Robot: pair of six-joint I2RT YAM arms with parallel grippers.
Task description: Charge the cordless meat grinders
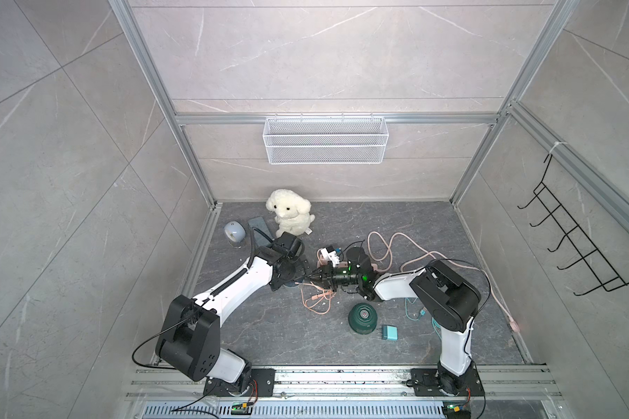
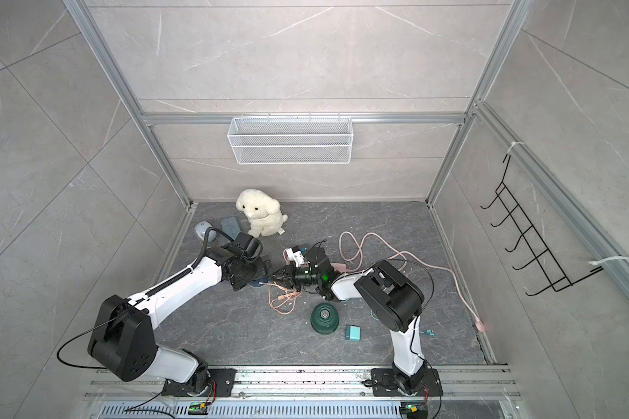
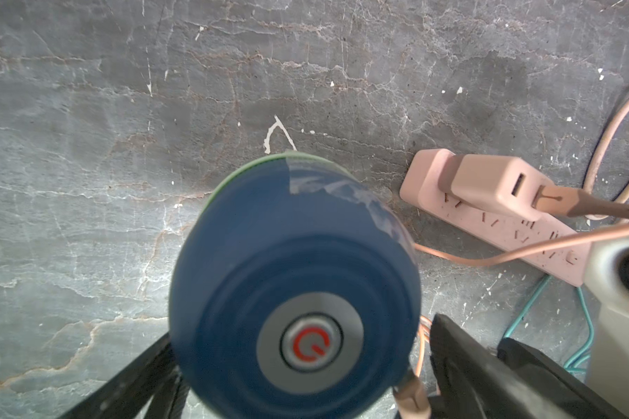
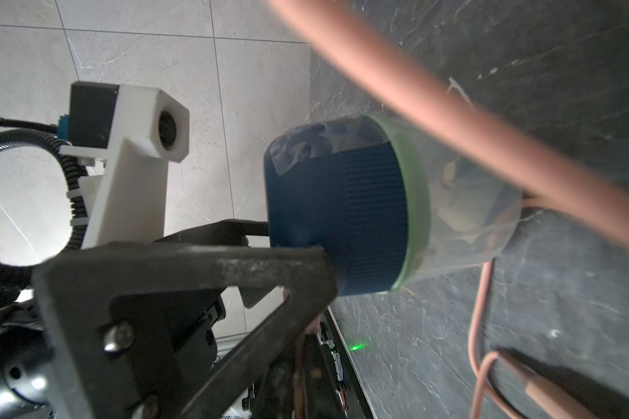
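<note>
The blue meat grinder (image 3: 307, 244) has a power button on top and a clear bowl with a green rim. It stands upright in the right wrist view, mostly hidden by the arms from above. My left gripper is open, its fingers low on either side of the grinder; one reaches its side in the right wrist view. My right gripper is shut with the pink charging cable's tip (image 3: 411, 396) showing at its fingers, close beside the grinder. Whether that tip touches a port is hidden. The cable runs from a plug (image 3: 499, 185) in the pink power strip (image 3: 482, 227).
A green round device (image 1: 362, 318) and a teal charger (image 1: 389, 333) lie in front of the right arm. At the back left are a plush dog (image 1: 291, 212), a grey pad (image 1: 260, 230) and a pale device (image 1: 235, 232). Loose pink cable (image 1: 412, 244) crosses the right side.
</note>
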